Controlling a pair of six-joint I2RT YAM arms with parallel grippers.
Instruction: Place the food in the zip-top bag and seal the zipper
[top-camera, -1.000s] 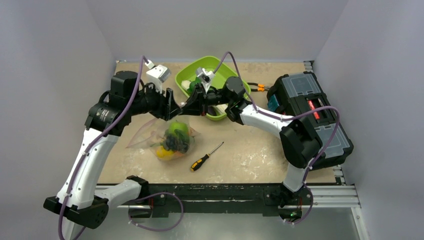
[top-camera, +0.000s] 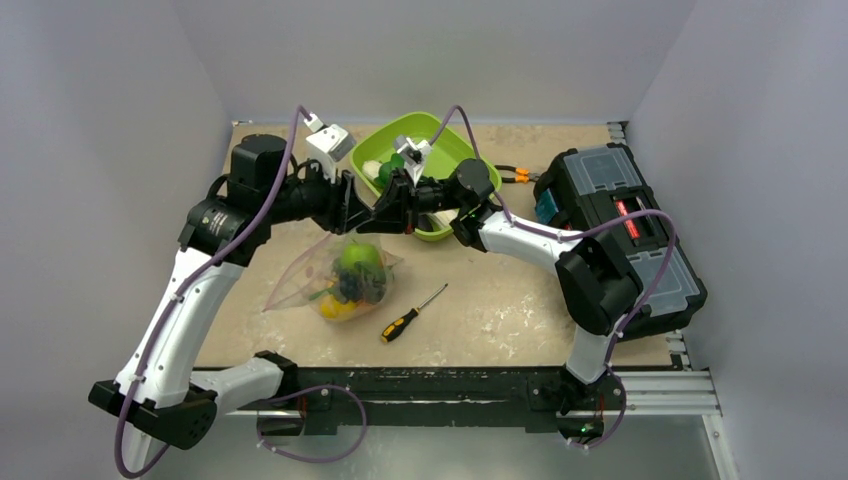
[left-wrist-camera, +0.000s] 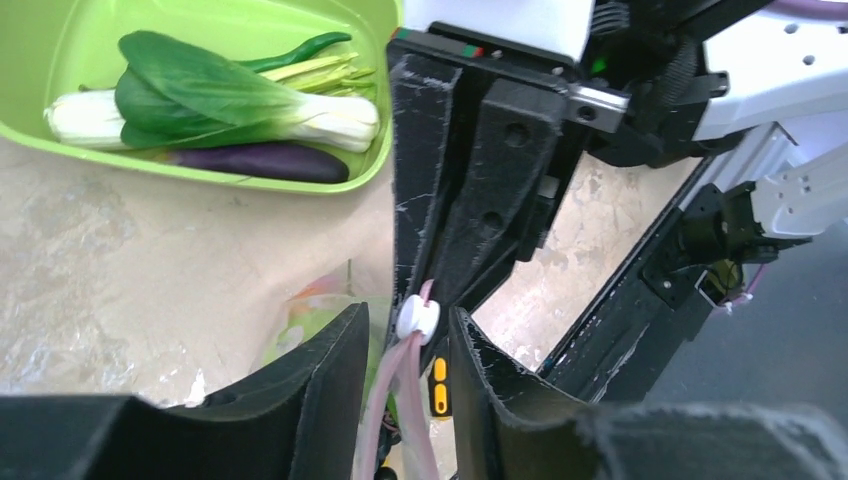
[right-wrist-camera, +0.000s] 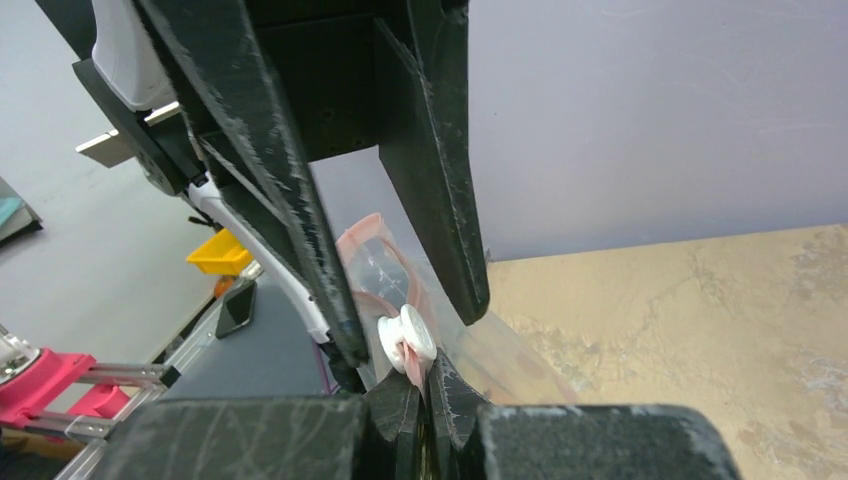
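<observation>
The clear zip top bag (top-camera: 299, 277) rests on the table with food inside: a round green piece (top-camera: 361, 253), dark grapes (top-camera: 349, 286) and something yellow (top-camera: 337, 306). Its pink-edged mouth is raised toward both grippers. My right gripper is shut on the end of the zip strip, the white slider (right-wrist-camera: 407, 338) just beyond its tips. Around that slider, my left gripper stands part open, one finger (left-wrist-camera: 338, 380) on each side, apart from it. From the top, the arms hide the slider.
Behind the grippers stands a green basket (top-camera: 357, 158) of vegetables. A screwdriver (top-camera: 400, 325) lies right of the bag, pliers (top-camera: 516, 174) farther back. A black toolbox (top-camera: 622, 230) fills the right side. Table space between screwdriver and toolbox is free.
My left gripper moved slightly away from the table's front and rightward. The bag and its food shifted a little to the right. My right arm has barely moved.
</observation>
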